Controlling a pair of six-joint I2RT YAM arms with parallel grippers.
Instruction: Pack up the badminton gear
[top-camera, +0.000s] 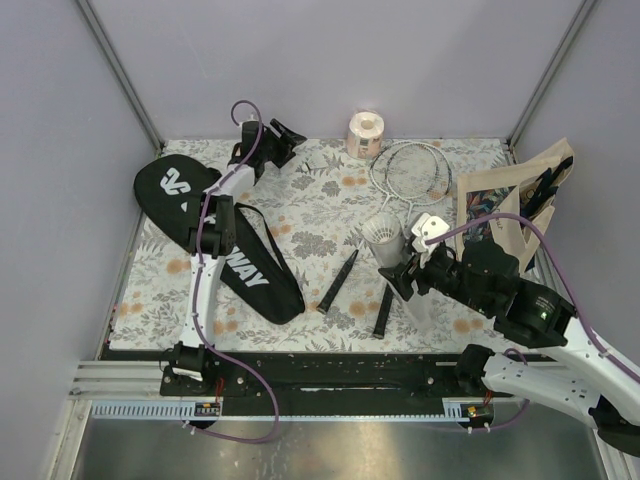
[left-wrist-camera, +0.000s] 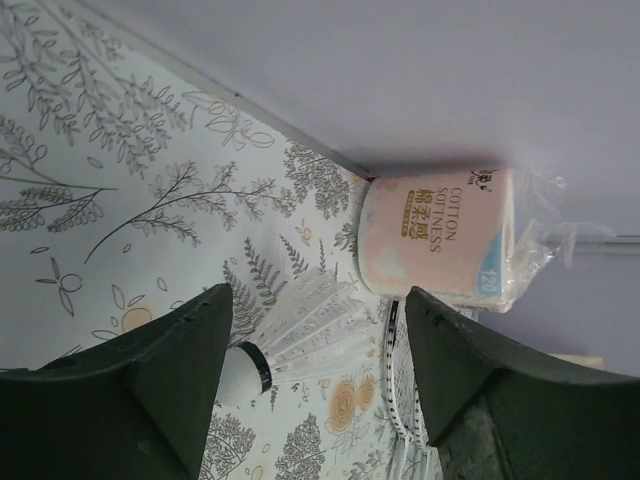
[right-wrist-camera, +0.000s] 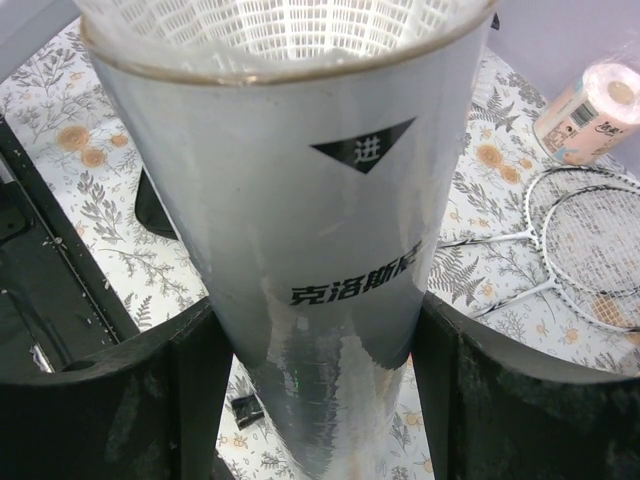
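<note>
My right gripper (top-camera: 403, 275) is shut on the clear shuttlecock tube (right-wrist-camera: 320, 210), holding it tilted with its mouth raised above the cloth; white netted material shows inside the mouth. Feathers spread, a loose shuttlecock (left-wrist-camera: 252, 368) lies on the cloth by the back wall. Over it hangs my left gripper, open, its fingers apart and nothing between them. Two white-framed rackets (top-camera: 412, 172) lie overlapped at the back right, their dark handles (top-camera: 338, 281) pointing forward. The black racket bag (top-camera: 262, 280) lies flat on the left, partly covered by my left arm.
Against the back wall stands a pink-and-white tissue roll (top-camera: 365, 134) in wrapping. An upright tote bag (top-camera: 508, 205) with dark items in it is at the right. Patterned cloth (top-camera: 310, 240) is bare between the racket bag and the rackets.
</note>
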